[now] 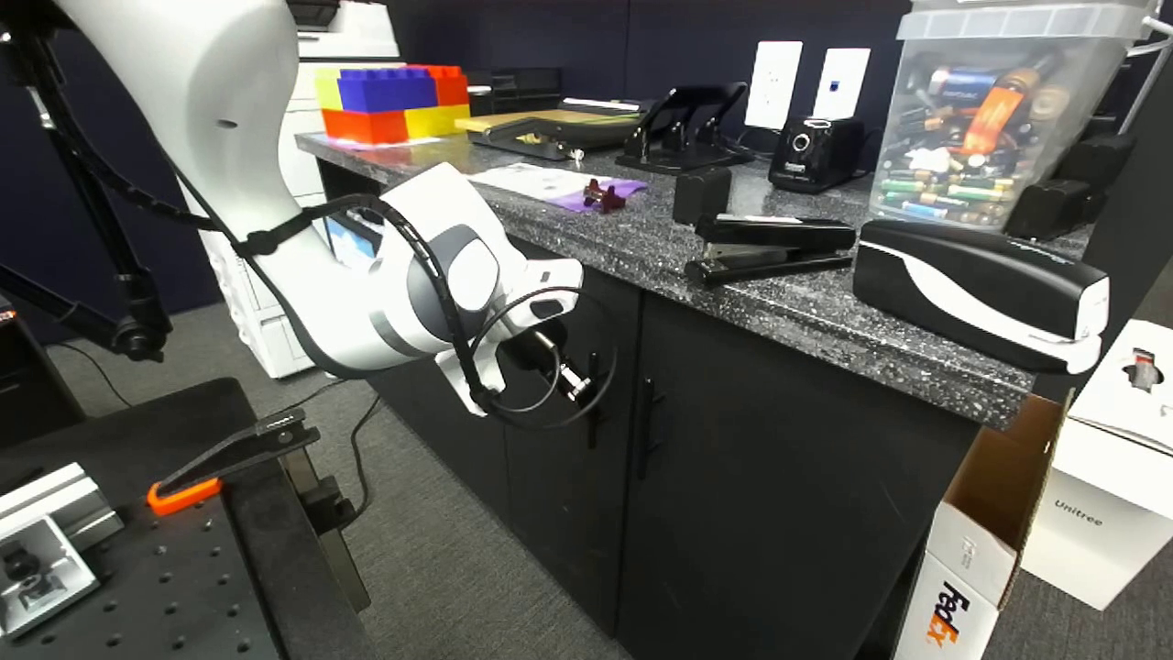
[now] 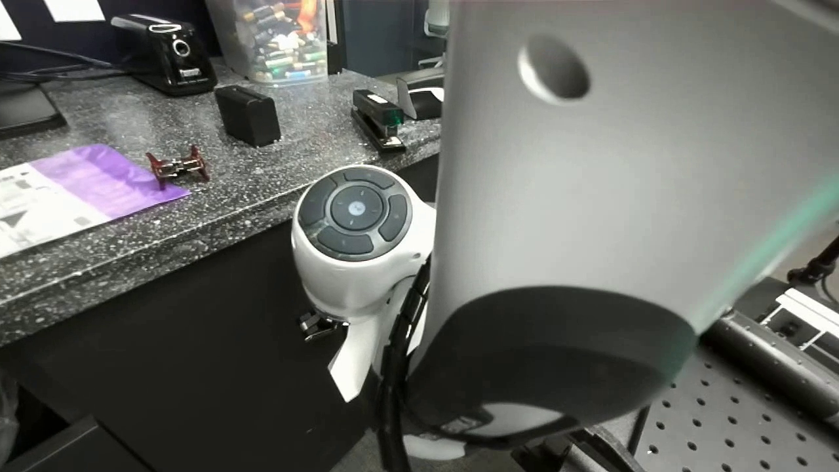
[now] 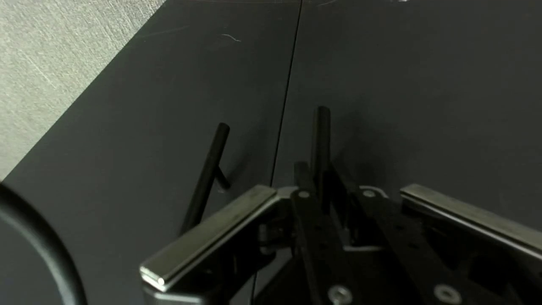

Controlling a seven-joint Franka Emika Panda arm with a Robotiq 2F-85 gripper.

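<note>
Two black cabinet doors meet at a thin, narrow seam, and each has a black bar handle. In the wrist view the gripped cabinet handle point(image 3: 321, 137) rises between the dark fingers of my gripper, which is shut on it. To its left stands the other door's handle point(image 3: 207, 175), untouched. From exterior view 1 the gripper point(image 1: 574, 383) is below the counter edge, against the gripped handle's upper part; the free handle point(image 1: 646, 427) is just right of it. Exterior view 2 hides most of the gripper behind the arm.
The grey speckled counter point(image 1: 803, 313) overhangs the doors. On it are a black stapler point(image 1: 775, 236), a larger black-and-white stapler point(image 1: 979, 288) and a clear battery bin point(image 1: 891, 165). Open boxes point(image 1: 957, 572) stand at the right end. Carpet point(image 1: 484, 572) lies clear before the cabinet.
</note>
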